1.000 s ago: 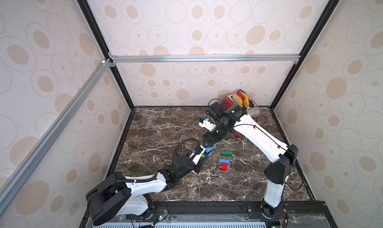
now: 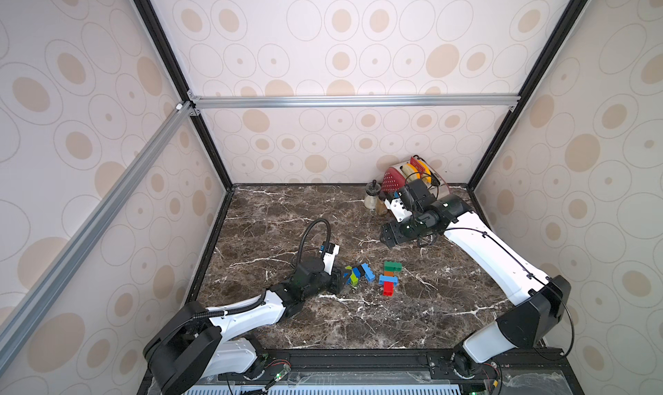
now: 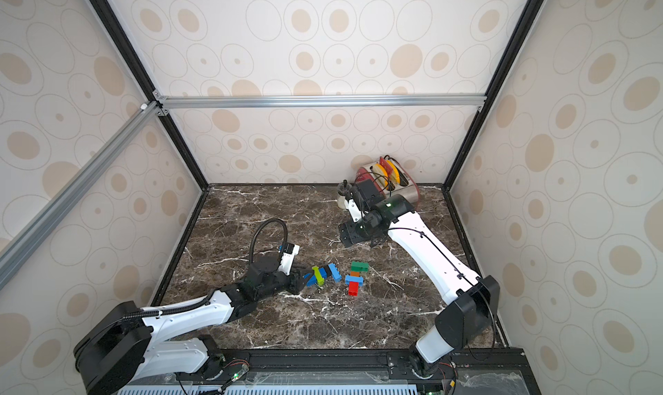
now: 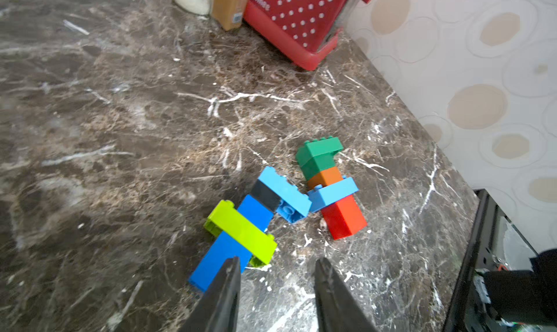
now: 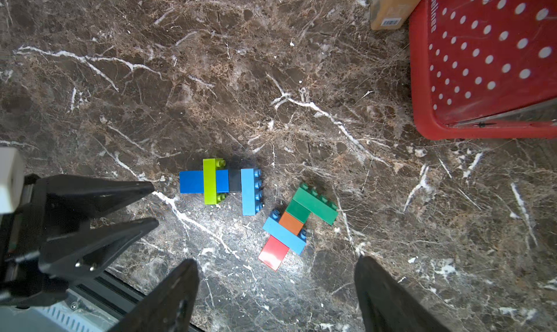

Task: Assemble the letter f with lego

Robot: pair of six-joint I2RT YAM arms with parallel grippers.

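One letter-shaped build lies on the table, with a dark blue brick (image 5: 191, 182), a lime crosspiece (image 5: 209, 182), a black brick (image 5: 234, 180) and a light blue end brick (image 5: 248, 191). Just beyond its blue end stands my left gripper, fingers parted and empty. In the left wrist view the lime crosspiece (image 4: 242, 231) sits in front of these fingers. A second build has a green top (image 5: 315, 204), orange brick (image 5: 291, 223), light blue bar (image 5: 284, 235) and red foot (image 5: 273, 252). High over the table, my right gripper (image 2: 388, 234) has fingers wide apart, holding nothing.
A red spotted container (image 5: 481, 59) stands at the back right, with a cardboard box (image 5: 400, 7) beside it. Bare marble table (image 5: 325, 59) lies behind the builds. The two builds are close together but apart.
The lime-crossed build, earlier raised at my left gripper, now lies on the table, and that gripper has drawn back slightly left. My right arm has moved rightward, away from it.
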